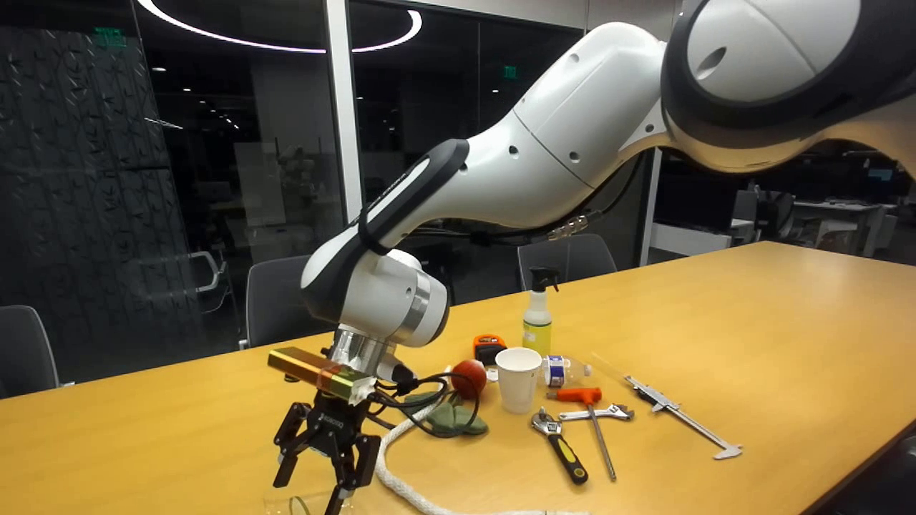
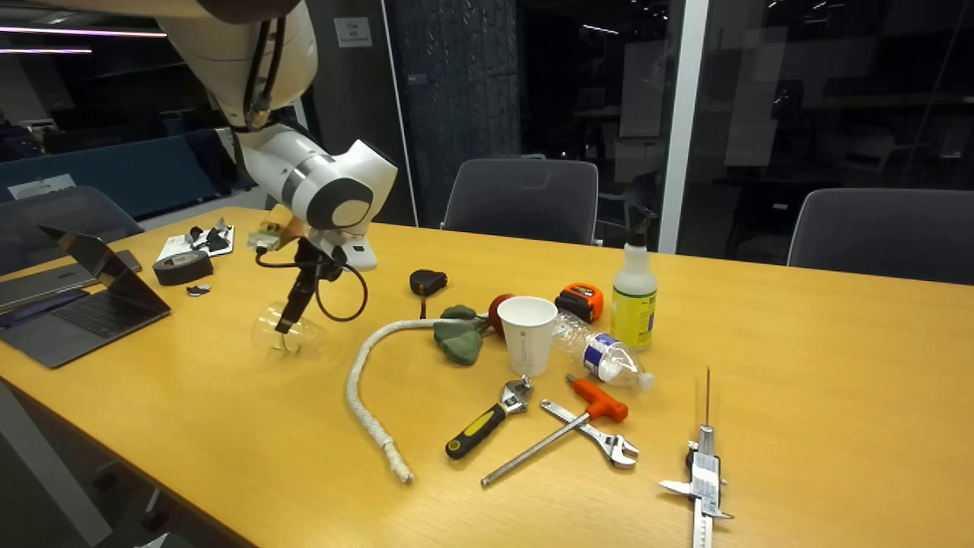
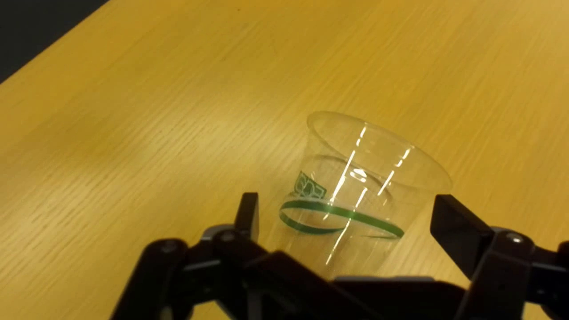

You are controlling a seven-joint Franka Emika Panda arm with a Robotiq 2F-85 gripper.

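Note:
A clear plastic cup (image 3: 368, 160) with a green band lies between the spread fingers of my gripper in the wrist view, neither finger visibly touching it. In exterior view 2 the see-through cup (image 2: 306, 339) is on the table, partly behind the gripper (image 2: 283, 327). Only a bit of the cup (image 1: 298, 505) shows at the bottom edge of exterior view 1, where the open gripper (image 1: 307, 496) points downward over it. Whether the cup rests upright or tilted I cannot tell.
A white rope (image 2: 365, 402) curves across the table close by. Beyond it are a paper cup (image 2: 527, 338), a bottle (image 2: 598, 352), a spray bottle (image 2: 635, 301) and several tools. A laptop (image 2: 100, 297) sits at the left edge. Bare table surrounds the clear cup.

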